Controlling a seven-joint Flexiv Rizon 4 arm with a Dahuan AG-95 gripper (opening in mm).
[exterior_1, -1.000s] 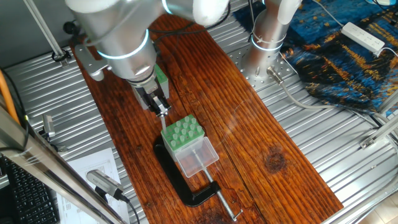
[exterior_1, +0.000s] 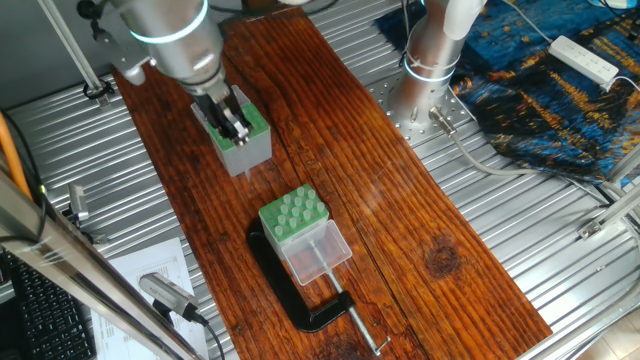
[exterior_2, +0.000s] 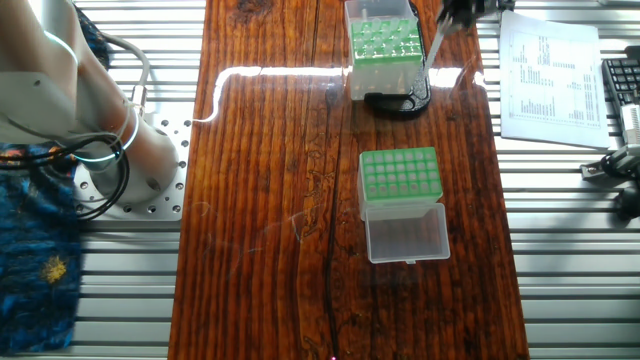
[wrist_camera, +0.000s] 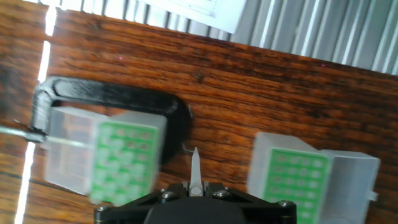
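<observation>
My gripper (exterior_1: 238, 132) is shut on a pale, slender pointed tip (wrist_camera: 196, 168), which looks like a pipette tip. In the wrist view the tip points out between the two boxes. One box with a green top (exterior_1: 294, 210) stands inside a black clamp, and several translucent tips stick up from it. The other green-topped box (exterior_2: 400, 173) shows a grid of holes, with its clear lid (exterior_2: 408, 233) folded open. In exterior view 1 my gripper overlaps this second box and hides part of its top; the height between them is hard to judge.
The black C-clamp (exterior_1: 290, 290) lies around the first box, its screw reaching under that box's open clear lid (exterior_1: 318, 252). My arm's base (exterior_1: 425, 75) stands at the board's right edge. The wooden board (exterior_1: 400, 210) is bare on that side.
My gripper has moved away from the clamped box toward the back of the board, over the other box in exterior view 1. Both boxes have stayed put.
</observation>
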